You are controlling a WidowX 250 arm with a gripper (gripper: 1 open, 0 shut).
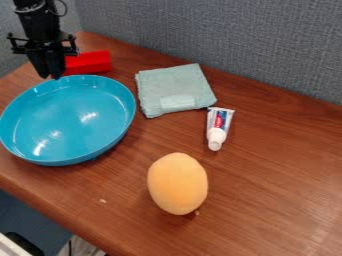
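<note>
My black gripper (51,68) hangs at the top left of the camera view, fingertips down at the back rim of a blue round plate (67,120). Just right of it, a red block (90,62) lies behind the plate, partly behind the gripper. Whether the fingers are open or shut, or hold anything, is too small to tell.
A folded grey-green cloth (174,88) lies right of the block. A toothpaste tube (219,127) lies below it. An orange oval object (178,184) sits near the front. The table's right side (281,170) is clear; a grey wall runs along the back.
</note>
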